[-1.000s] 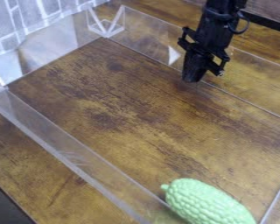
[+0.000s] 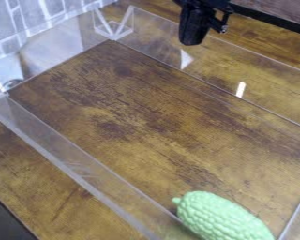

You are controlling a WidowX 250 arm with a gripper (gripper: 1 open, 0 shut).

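Note:
My black gripper (image 2: 193, 30) hangs at the top centre of the camera view, partly cut off by the frame's edge, above the far wall of a clear plastic enclosure (image 2: 63, 154). It looks shut, with nothing visible between its fingers. A pale green, bumpy vegetable-shaped object (image 2: 225, 217) lies inside the enclosure at the near right, far from the gripper.
The wooden floor (image 2: 140, 122) inside the clear walls is otherwise bare. A light, grid-patterned cloth or surface (image 2: 27, 28) is at the upper left, and a small white strip (image 2: 240, 89) shows by the back right wall.
My gripper has risen and moved back, toward the top of the view, showing more of the white strip on the right. The green object is unmoved.

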